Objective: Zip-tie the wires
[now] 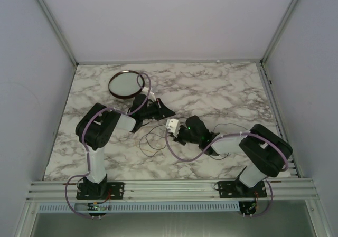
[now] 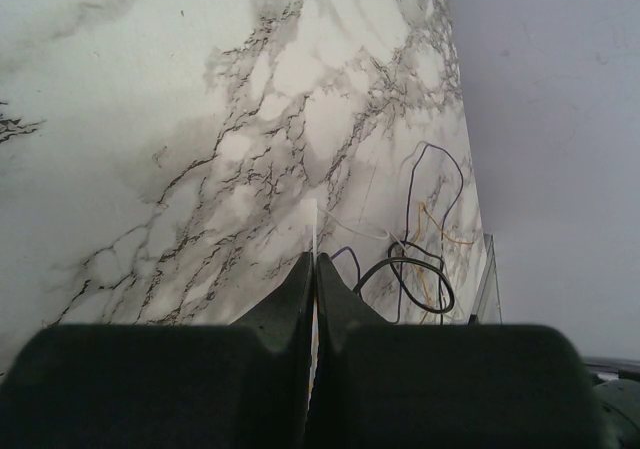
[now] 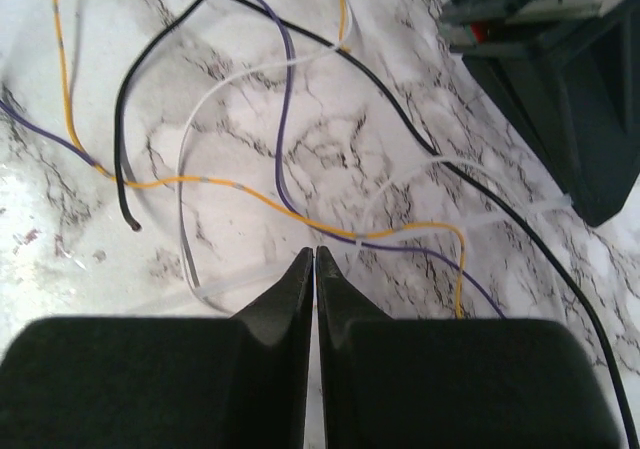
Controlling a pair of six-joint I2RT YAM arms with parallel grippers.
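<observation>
Loose wires lie crossed on the marble table: a black wire [image 3: 385, 91], a yellow wire [image 3: 244, 189], a purple wire [image 3: 283, 119] and a white wire [image 3: 182, 169]. My right gripper is shut over them with nothing between its fingers. A pale, translucent strip [image 3: 240, 276], possibly a zip tie, runs beneath the wires. My left gripper is shut; a thin pale strip [image 2: 314, 219] shows at its fingertips, though I cannot tell whether it is held. In the top view both grippers are near the middle of the table.
A round dark-rimmed mirror or tray [image 1: 127, 85] lies at the back left. The back right of the table [image 1: 222, 89] is clear. Walls and metal rails bound the workspace.
</observation>
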